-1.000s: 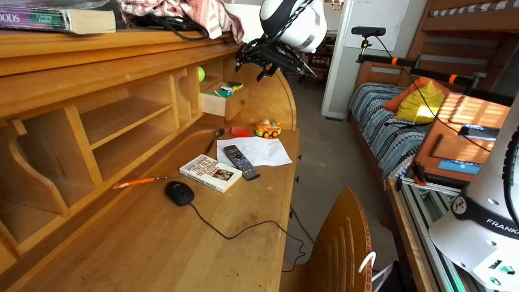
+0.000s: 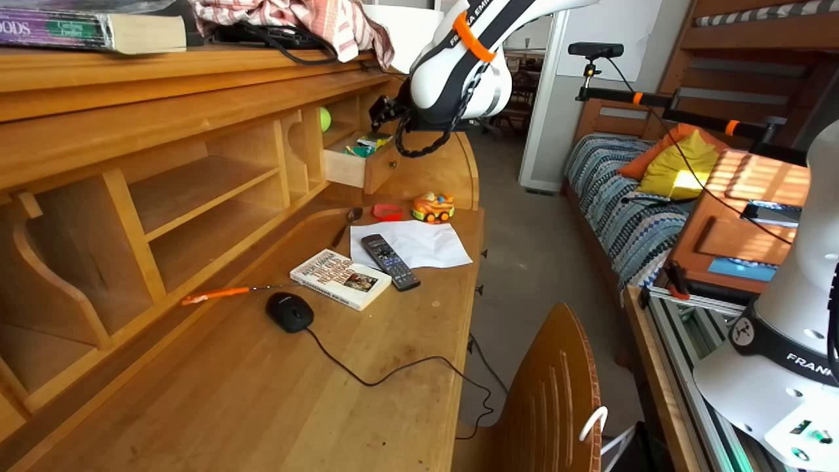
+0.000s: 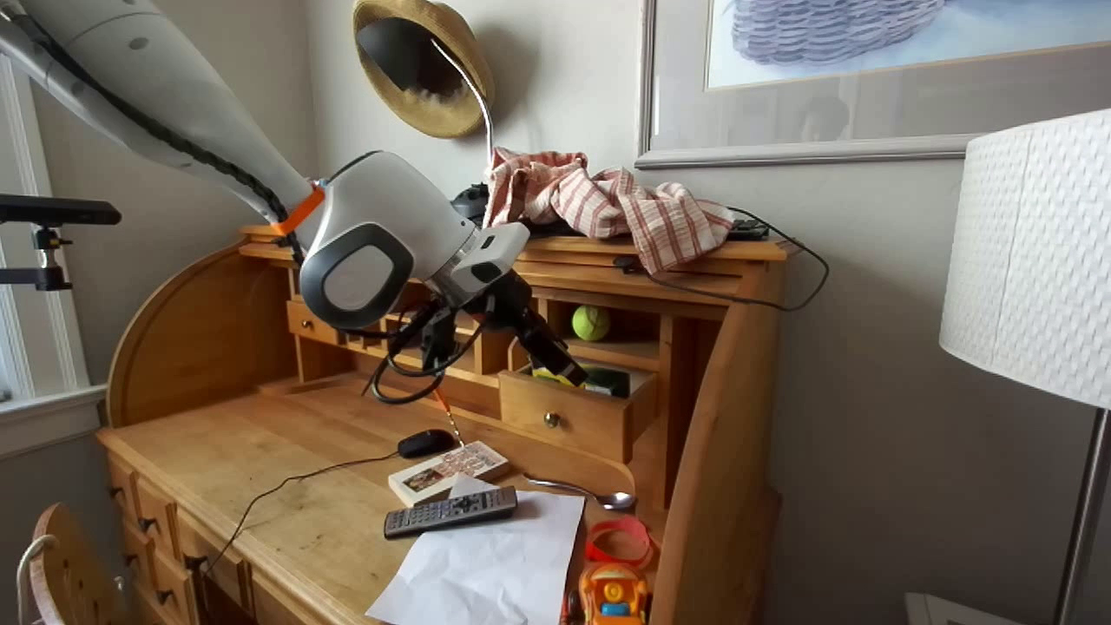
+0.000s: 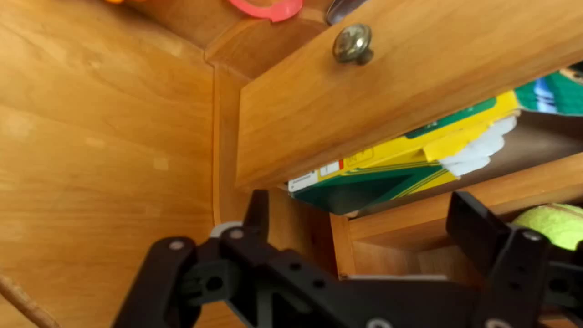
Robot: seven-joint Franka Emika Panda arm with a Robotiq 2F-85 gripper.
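Observation:
A small wooden drawer (image 3: pixel 562 416) in the desk's hutch is pulled out, its round metal knob (image 4: pixel 352 43) facing the room. Inside it lies a green and yellow box (image 4: pixel 377 172), its torn end showing white; a green item (image 4: pixel 554 93) is beside it. My gripper stands open, its two black fingers (image 4: pixel 257 210) wide apart with nothing between them. In exterior view 2 the gripper reaches down close above the open drawer. Whether a fingertip touches the box cannot be told.
A tennis ball (image 3: pixel 590 323) sits in the cubby above the drawer. On the desktop lie a remote (image 2: pixel 390 262), a book (image 2: pixel 340 278), paper (image 2: pixel 440 243), a spoon (image 3: pixel 614 500), a red ring (image 3: pixel 620 542), a toy car (image 2: pixel 432 207) and a mouse (image 2: pixel 289 311). In exterior view 1 the near end of the desktop is clear but for the mouse's cord.
The arm has turned and come lower toward the open drawer, and the gripper now points down to it. The drawer and the things on the desk look unmoved.

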